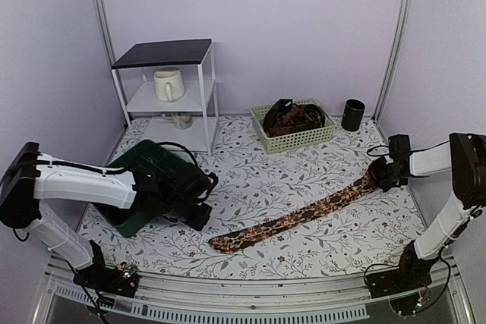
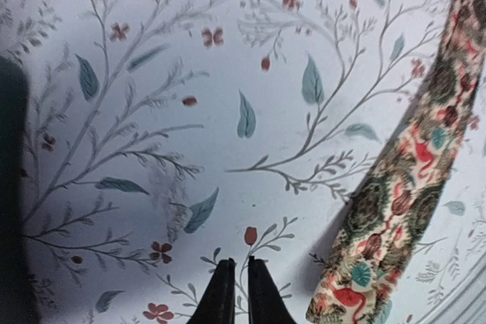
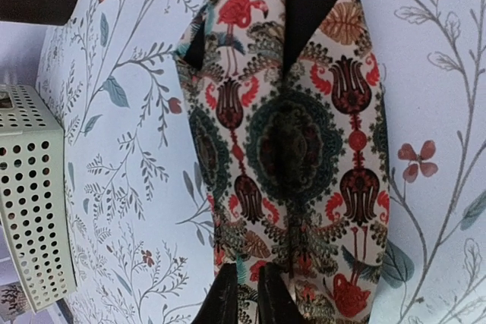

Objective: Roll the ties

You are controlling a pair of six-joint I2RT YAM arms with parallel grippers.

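Note:
The tie (image 1: 304, 215), dark with a floral pattern, lies stretched flat across the table from the front middle to the right side. In the left wrist view its narrow end (image 2: 349, 294) rests right of my left gripper, whose fingers stand slightly apart over bare cloth with nothing between them. At the far end, the tie's folded wide part (image 3: 292, 134) fills the right wrist view. My right gripper is low over this fabric, its fingertips close together; whether cloth lies between them is unclear.
A green divided bin (image 1: 121, 221) stands at the left, partly behind the left arm. Further back are a white shelf (image 1: 178, 134) with a cream pitcher (image 1: 168, 83), a pale basket (image 1: 300, 140) of dark items and a black cup (image 1: 352, 114). Mid-table is clear.

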